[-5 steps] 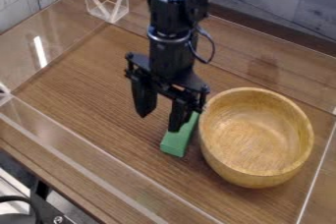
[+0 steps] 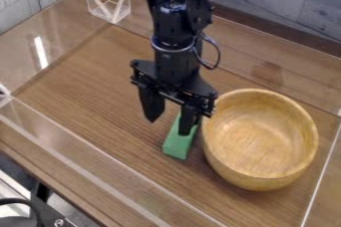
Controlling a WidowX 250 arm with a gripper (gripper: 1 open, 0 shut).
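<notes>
My black gripper (image 2: 173, 108) points down at the middle of the view, its two fingers apart, above and around the upper part of a green block (image 2: 178, 143). The block lies on the wooden table, against the left side of a yellow bowl (image 2: 266, 167). The right finger is near the bowl's rim. Whether the fingers touch the block cannot be told.
The wooden table (image 2: 80, 102) is clear to the left and front. A white object (image 2: 110, 7) stands at the back left corner. Dark cabling (image 2: 27, 211) is at the front left edge. Walls border the table.
My gripper has moved down slightly toward the green block over the last second. The block and bowl have not visibly moved.
</notes>
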